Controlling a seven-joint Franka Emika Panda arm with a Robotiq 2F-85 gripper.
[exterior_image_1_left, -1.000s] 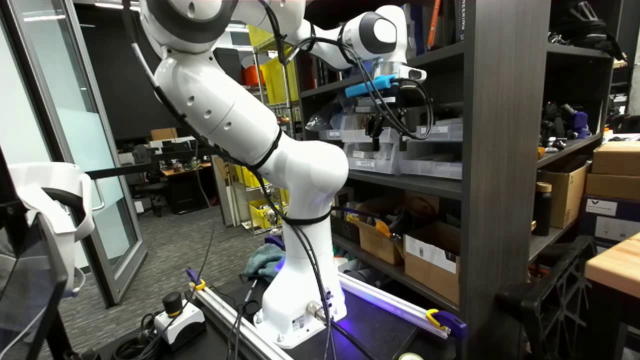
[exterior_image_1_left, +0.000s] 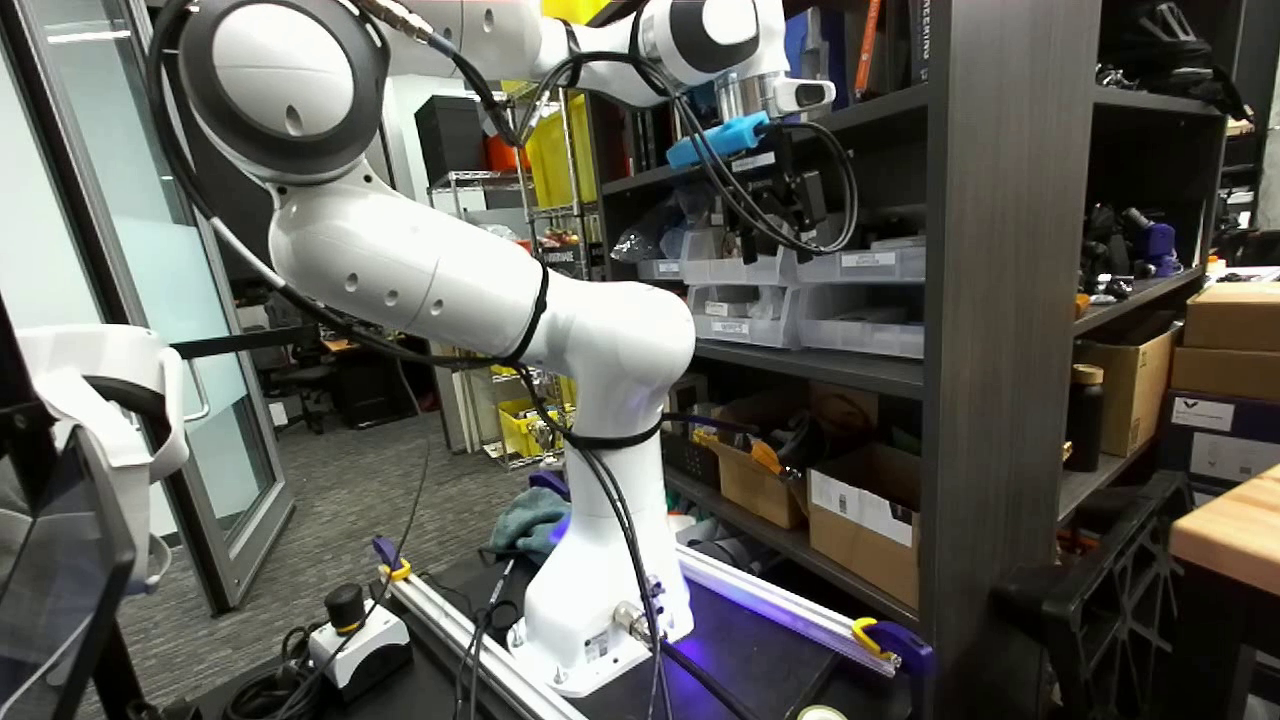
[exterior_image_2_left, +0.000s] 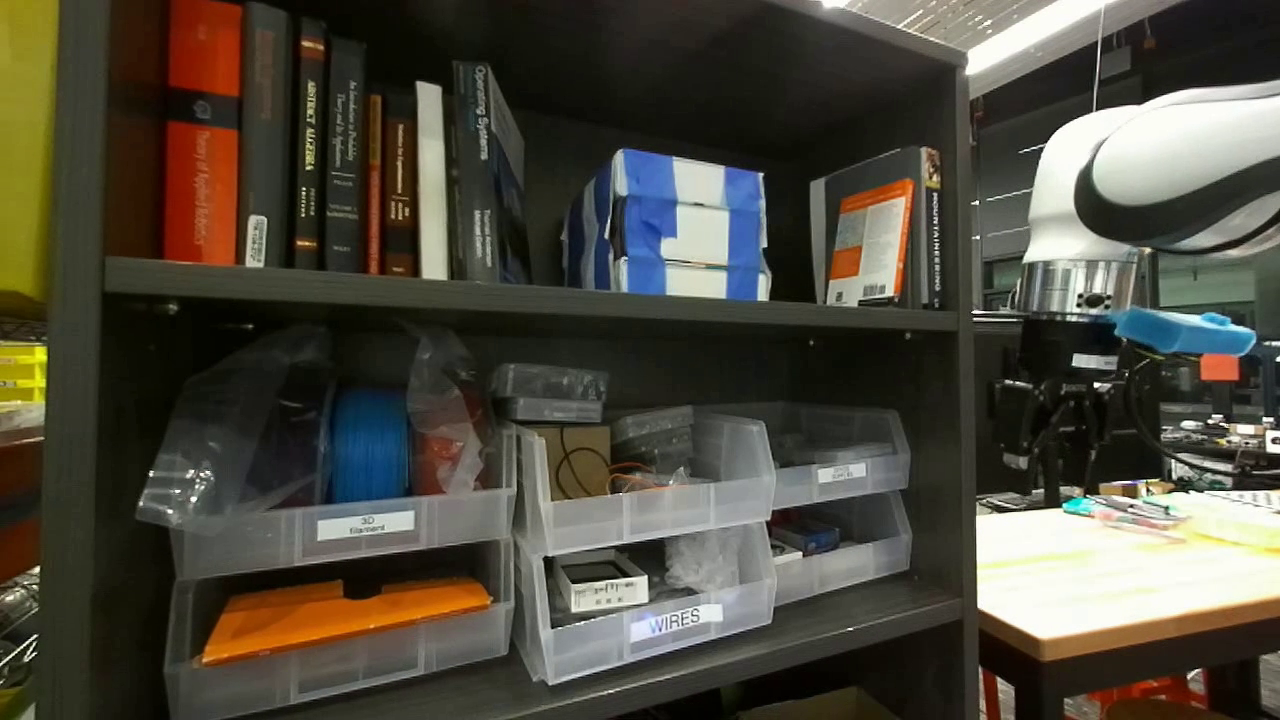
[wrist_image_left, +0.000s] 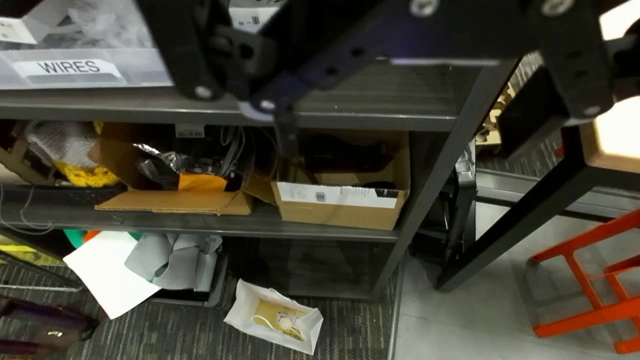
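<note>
High in front of the shelf, my gripper (exterior_image_1_left: 777, 250) points downward. Its black fingers stand apart with nothing visible between them. In the second exterior view the gripper (exterior_image_2_left: 1034, 474) is at the right, beyond the shelf's side panel. The wrist view shows its fingers (wrist_image_left: 288, 135) blurred across the top, spread wide. Past them are the shelf edge and a cardboard box (wrist_image_left: 339, 207) on a lower shelf. No object is in contact with the gripper in any view.
Clear bins, including the wires bin (exterior_image_2_left: 732, 636) and filament bin (exterior_image_2_left: 252, 534), fill the middle shelf. Books (exterior_image_2_left: 204, 132) and a blue-and-white package (exterior_image_2_left: 692, 222) stand above. A wooden table (exterior_image_2_left: 1116, 600) is to the right. A white bag (wrist_image_left: 243, 306) lies on the floor.
The arm has leaned back to the left in the first exterior view, its elbow lower. My gripper has shifted slightly up and left there.
</note>
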